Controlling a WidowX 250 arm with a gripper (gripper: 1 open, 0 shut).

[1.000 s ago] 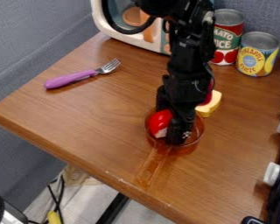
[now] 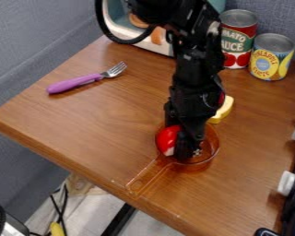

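Observation:
My black gripper (image 2: 184, 138) reaches down into an orange translucent pan (image 2: 199, 158) with a handle pointing toward the lower left. A red round object (image 2: 168, 141) is at the gripper's fingers, over the pan's left side. The fingers are largely hidden, so I cannot tell whether they are closed on it.
A purple fork (image 2: 74, 82) lies on the wooden table (image 2: 76, 120) at left. A red can (image 2: 236, 37), a yellow can (image 2: 269, 59) and a toy microwave stand at the back. A yellow block (image 2: 221, 108) sits behind the gripper; a dark appliance is at right.
The gripper and red object have shifted slightly toward the front, with the red object still at the pan's left rim.

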